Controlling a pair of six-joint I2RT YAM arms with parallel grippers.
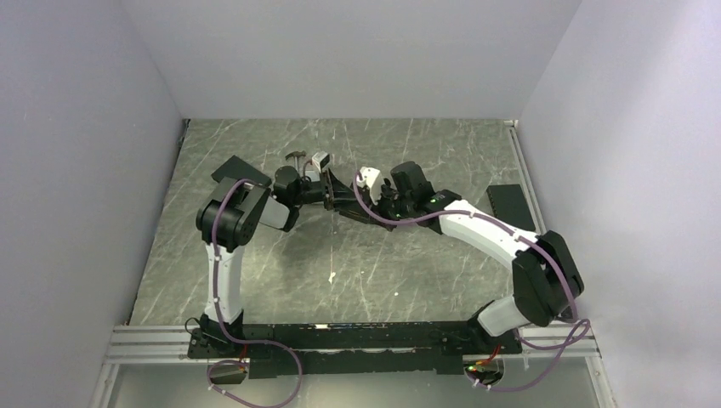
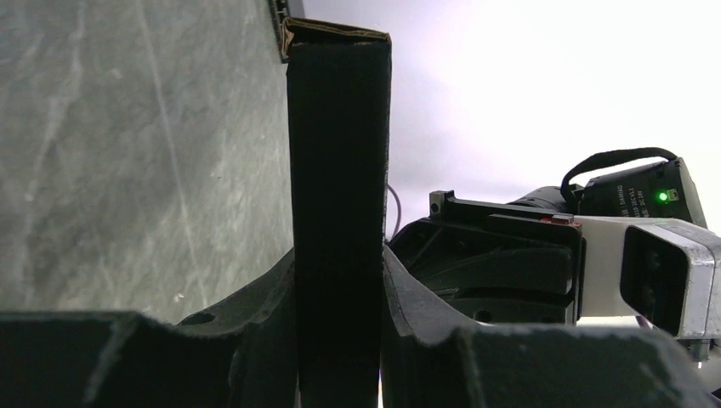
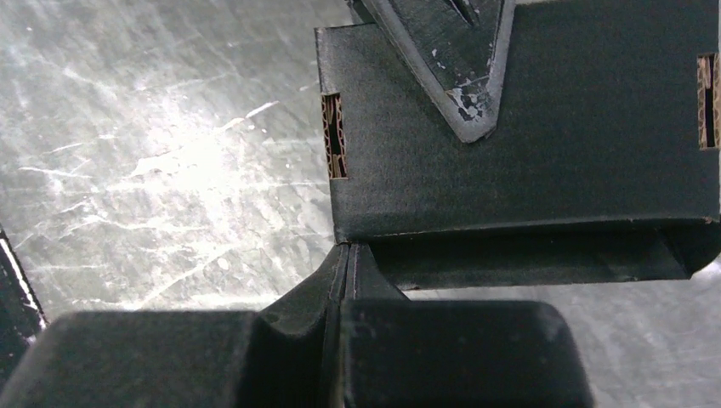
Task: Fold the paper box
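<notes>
The black cardboard box stands tall and narrow between the fingers of my left gripper, which is shut on it. In the right wrist view, a broad side of the box shows a slot near each end, and its lower side looks hollow. A left finger presses over that side. My right gripper is shut, its tips at the box's lower left corner; whether they touch it I cannot tell. From above, both grippers hide most of the box.
One flat black piece lies at the left of the grey marble table, and another at the right. Behind the left arm are small objects, partly covered. Most of the table's front half is free.
</notes>
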